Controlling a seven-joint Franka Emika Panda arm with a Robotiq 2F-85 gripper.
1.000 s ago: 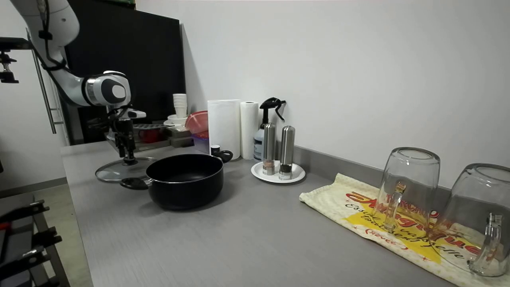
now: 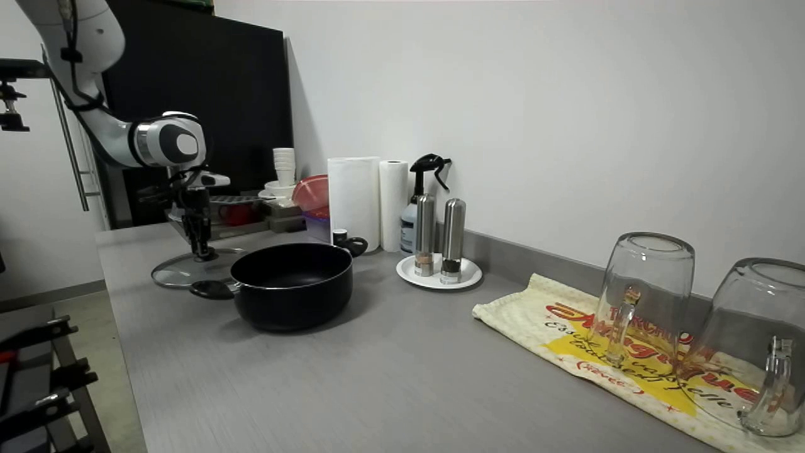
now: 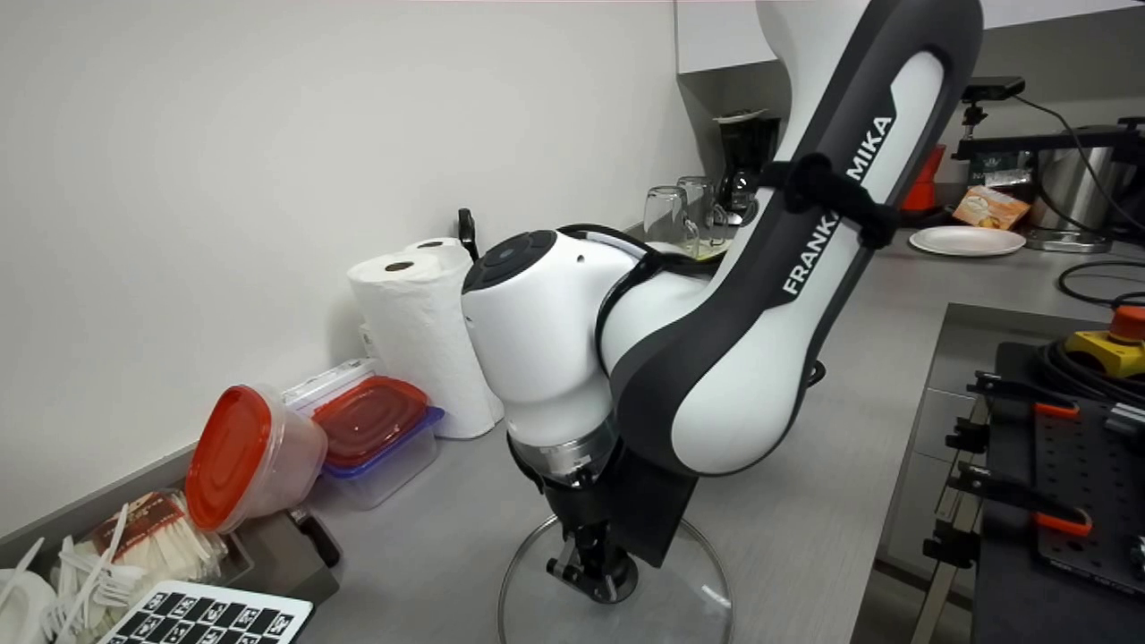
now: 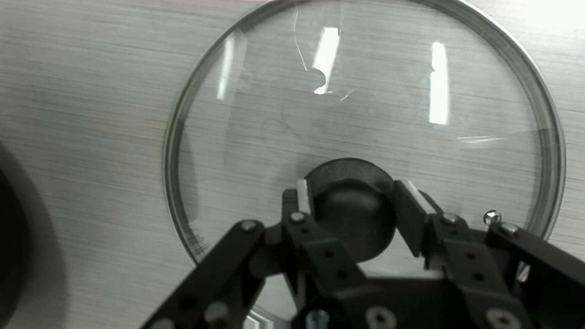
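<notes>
The glass lid [image 4: 252, 126] with a metal rim lies on the grey counter, and its round black knob [image 4: 353, 219] shows between my fingers in the wrist view. My gripper is shut on that knob, one finger on either side. In exterior view 1 the lid [image 2: 177, 273] is just left of the black pot [image 2: 294, 306], which is empty as far as I can see into it. In exterior view 2 my arm hides the pot almost fully, while the gripper [image 3: 596, 580] stands over the middle of the lid.
The pot's side handle [image 2: 212, 290] points toward the lid. Behind stand paper towel rolls [image 2: 353, 202] and a plate [image 2: 466, 278] with two grinders. Upturned glass mugs [image 2: 645, 298] rest on a printed cloth [image 2: 543, 326] to the right. The counter's front middle is clear.
The fingers sit very slightly differently at the knob, and the lid has shifted barely, if at all. The pot and the other objects are unchanged.
</notes>
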